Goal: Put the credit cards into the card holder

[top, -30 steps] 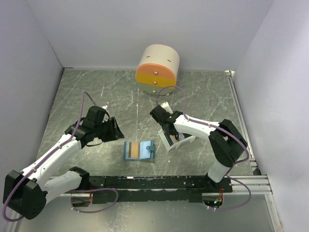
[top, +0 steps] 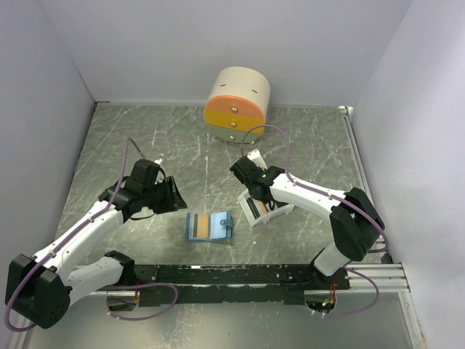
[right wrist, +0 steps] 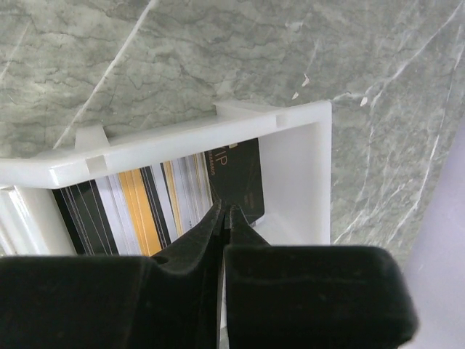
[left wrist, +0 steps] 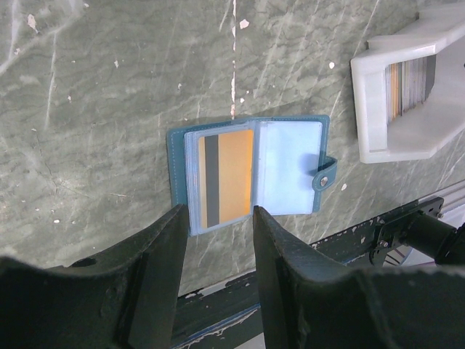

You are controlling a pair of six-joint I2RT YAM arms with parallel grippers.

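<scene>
An open blue card holder (left wrist: 290,167) lies flat on the table, its clasp strap (left wrist: 325,175) on the right. In its left side sits an orange card with a dark stripe (left wrist: 225,178). My left gripper hangs near the holder with its fingers parted and nothing between them. A white tray (right wrist: 294,182) holds several cards on edge; a black card (right wrist: 236,177) leans at the end of the row. Over this tray my right gripper is shut, its tips in front of the cards; no card shows between them.
A rounded cabinet with orange, yellow and green drawers (top: 237,105) stands at the back. A black rail (top: 225,275) runs along the front edge. Bare marble table surrounds the holder and lies between it and the cabinet.
My right gripper has shifted slightly to the right and down in the top view, over the tray. The left arm and the card holder look unmoved.
</scene>
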